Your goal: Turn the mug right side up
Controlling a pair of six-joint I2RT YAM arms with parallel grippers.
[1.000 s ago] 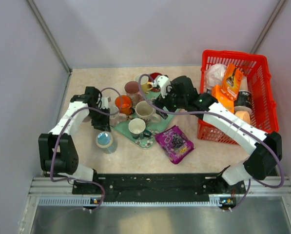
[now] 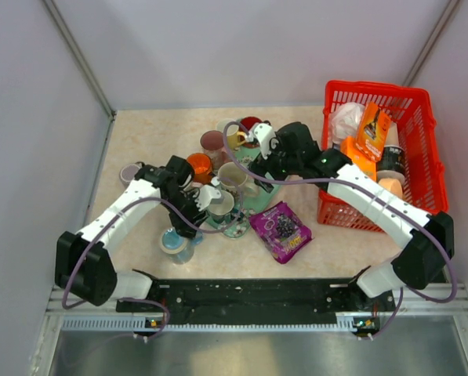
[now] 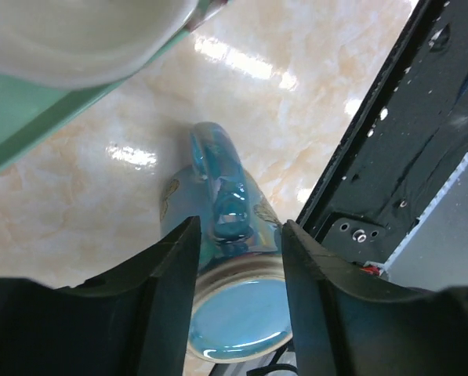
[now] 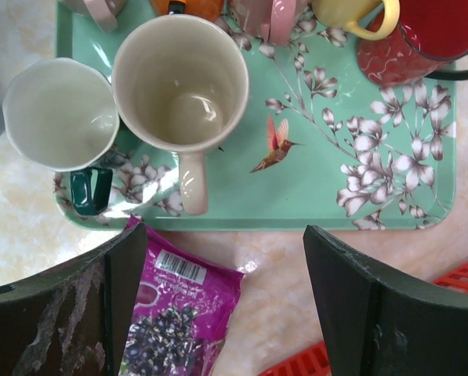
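A light blue mug [image 2: 175, 246] stands upside down on the table at the front left, its base up and handle toward the right. My left gripper [image 2: 193, 223] is just above it, open, its fingers either side of the mug's lower part in the left wrist view, not visibly gripping. My right gripper [image 2: 261, 174] hangs open over the right part of the tray, with nothing between its fingers.
A green tray [image 4: 398, 211] holds several upright mugs behind the blue one. A purple bag [image 2: 281, 233] lies in front of the tray. A red basket [image 2: 418, 117] full of goods stands at the right.
My left gripper has moved right and toward the front, over the blue mug, which appears slightly farther forward and right. The right arm has not moved.
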